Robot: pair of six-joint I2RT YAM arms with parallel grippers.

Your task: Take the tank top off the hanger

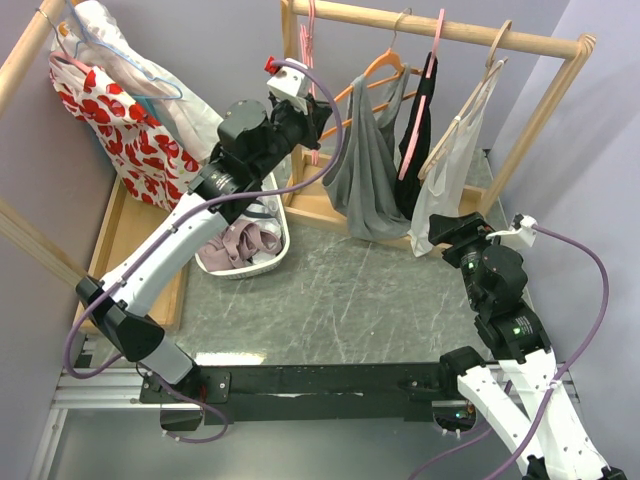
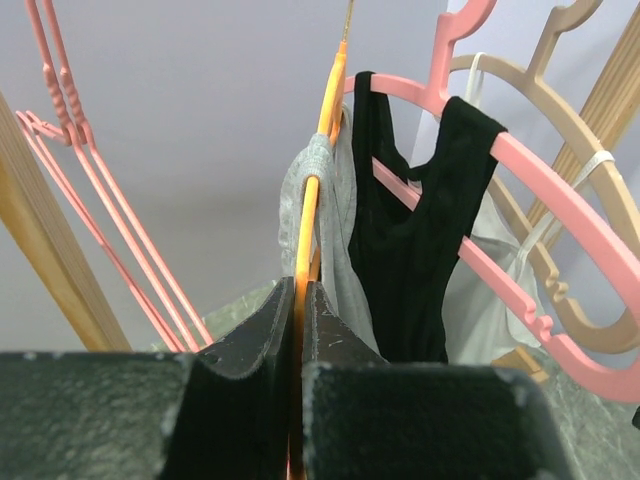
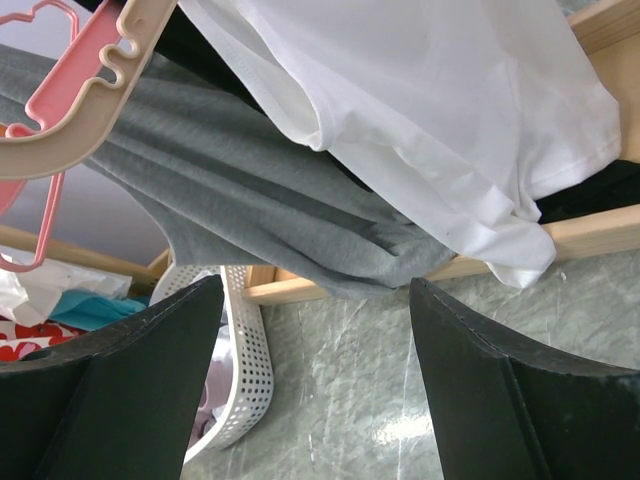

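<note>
In the left wrist view my left gripper is shut on the end of the orange hanger (image 2: 329, 110). A grey tank top (image 1: 364, 165) still hangs on that hanger from the rail, its strap (image 2: 315, 165) looped over the orange bar just beyond my fingertips. My right gripper (image 1: 438, 232) stands open at the lower right, close to a white garment (image 1: 460, 150). In the right wrist view nothing sits between its fingers, and the grey cloth (image 3: 260, 195) hangs beyond them.
A black top on a pink hanger (image 1: 413, 130) hangs right beside the grey one. Empty pink hangers (image 1: 308, 60) are at the rail's left end. Below the left arm is a white basket (image 1: 283, 245) of clothes. The grey floor (image 1: 340, 300) in front is clear.
</note>
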